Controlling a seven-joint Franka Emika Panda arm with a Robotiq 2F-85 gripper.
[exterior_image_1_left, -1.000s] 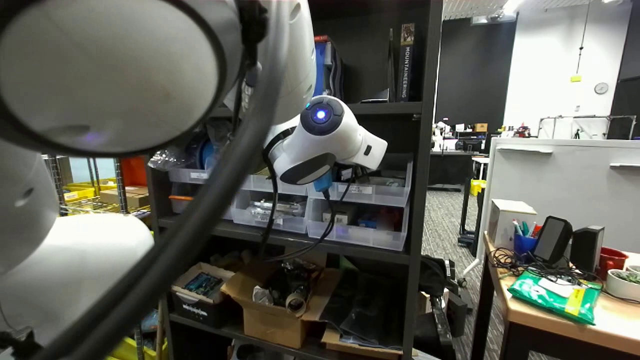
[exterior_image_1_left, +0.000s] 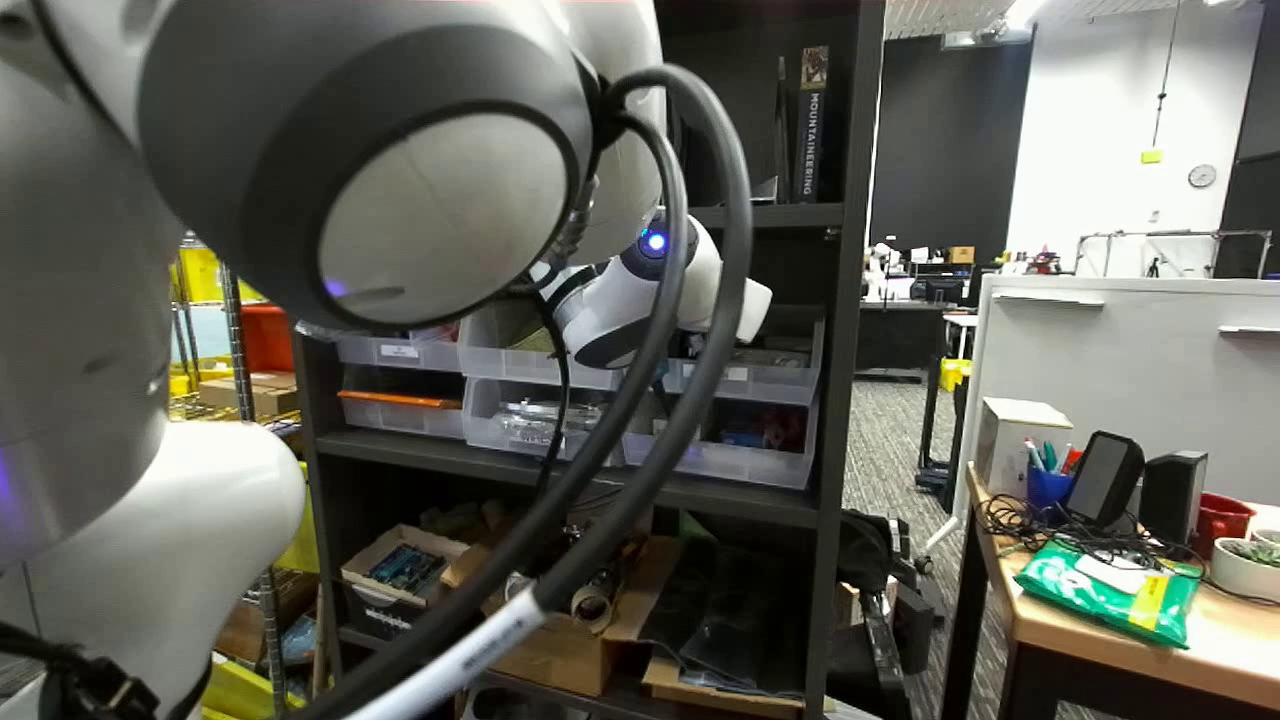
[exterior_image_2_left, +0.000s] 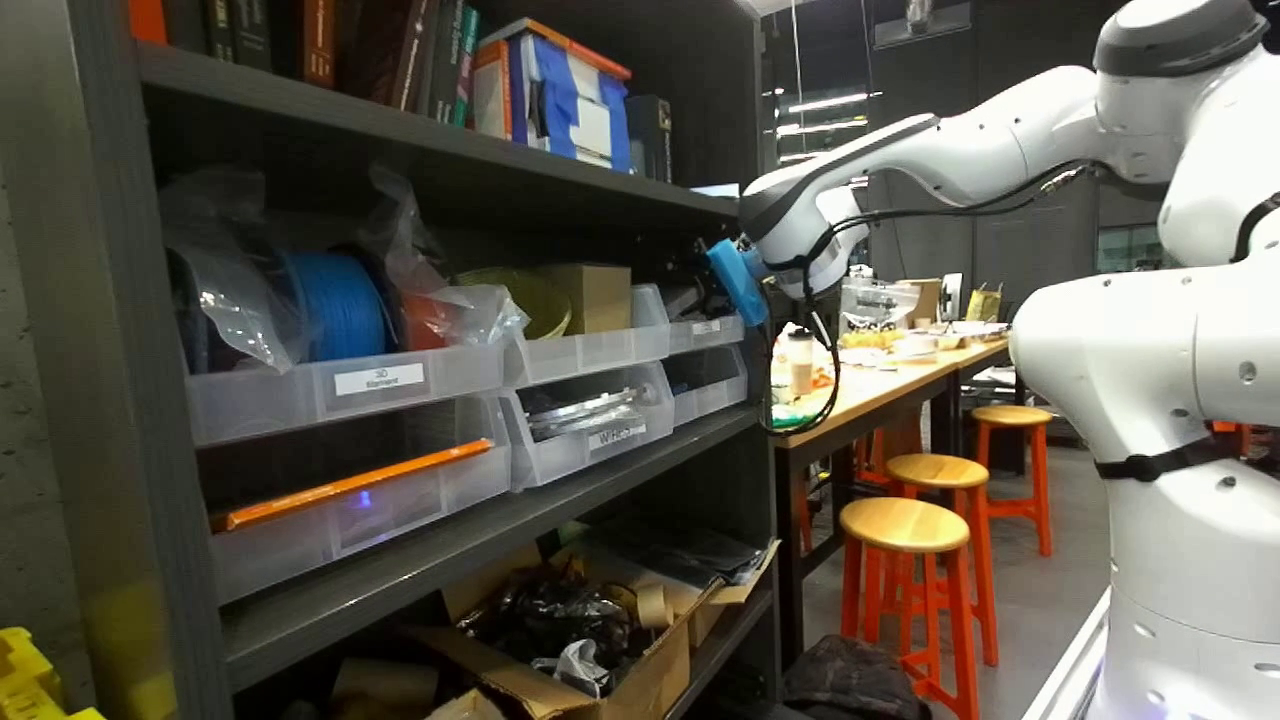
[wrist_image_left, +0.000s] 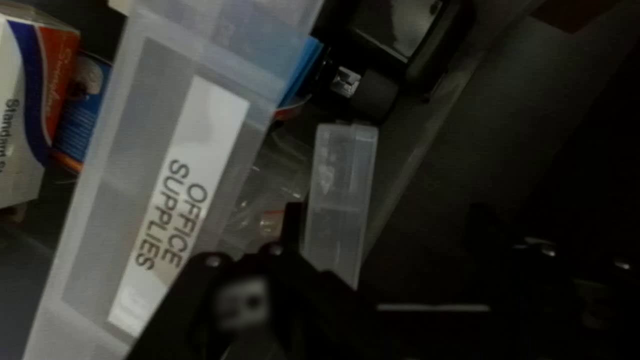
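In the wrist view my gripper reaches up from the bottom, very dark. One finger (wrist_image_left: 293, 225) stands along the left side of a small clear plastic box (wrist_image_left: 342, 195); the other finger is lost in shadow. Whether the fingers grip the box cannot be told. It appears tilted inside or just above a translucent bin, whose front wall carries an "OFFICE SUPPLIES" label (wrist_image_left: 180, 204). In exterior view 2, the blue part (exterior_image_2_left: 737, 283) on the wrist is at the shelf's right end, with the fingertips hidden. The wrist (exterior_image_1_left: 642, 288) hides them in exterior view 1.
A black object (wrist_image_left: 393, 33) lies in the bin near the clear box. Beyond the label wall is a Standard box (wrist_image_left: 30, 108). Other bins (exterior_image_2_left: 588, 420) line the same shelf, with a shelf board close above. Cables hang from the wrist.
In exterior view 1 the upper arm links and their thick cables have shifted right. The wrist has turned and sits somewhat farther back, and the cables now cover part of it.
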